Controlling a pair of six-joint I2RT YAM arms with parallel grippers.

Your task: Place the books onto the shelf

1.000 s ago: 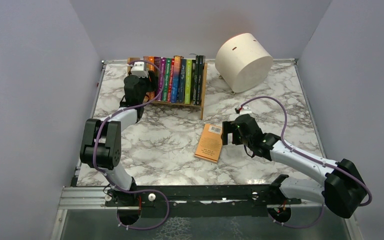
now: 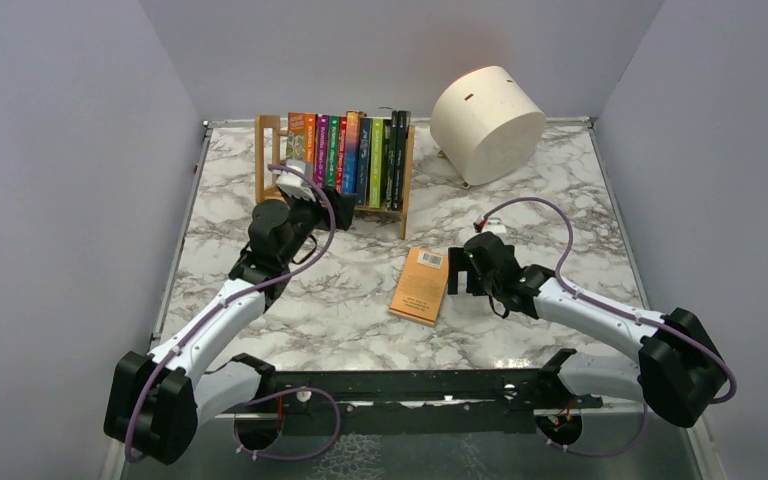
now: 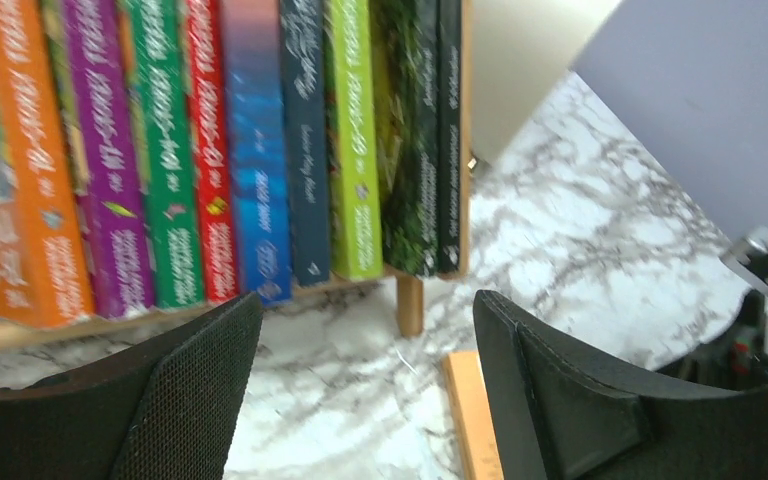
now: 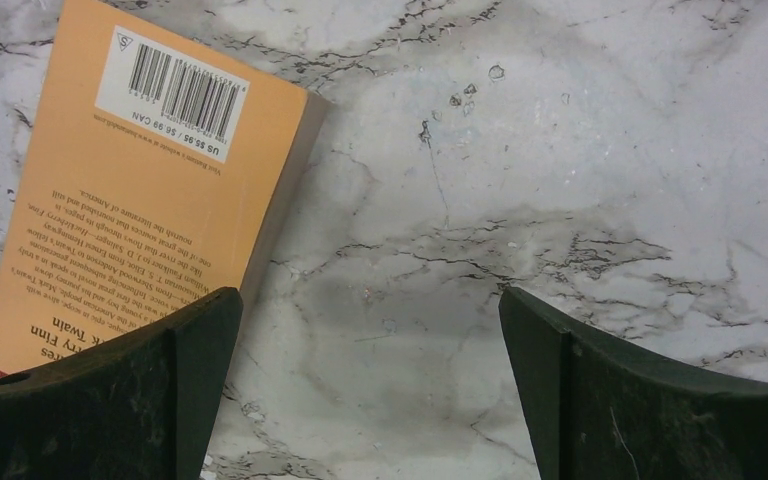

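A wooden rack (image 2: 407,184) at the back holds a row of upright books (image 2: 376,160) with coloured spines. My left gripper (image 2: 336,210) hangs in front of the row's middle; in the left wrist view its fingers (image 3: 110,420) are apart, with nothing between them but the view of spines and table. An orange paperback (image 2: 416,290) lies back cover up on the marble table in the middle front. My right gripper (image 2: 478,270) stands open just right of it, its fingers beside the book in the right wrist view.
A large white cylinder (image 2: 485,125) lies at the back right beside the rack. The marble table (image 2: 590,240) is clear at the right and at the front left. Grey walls bound it.
My left gripper has moved right and toward the front, away from the rack's left end. My right gripper has shifted slightly right.
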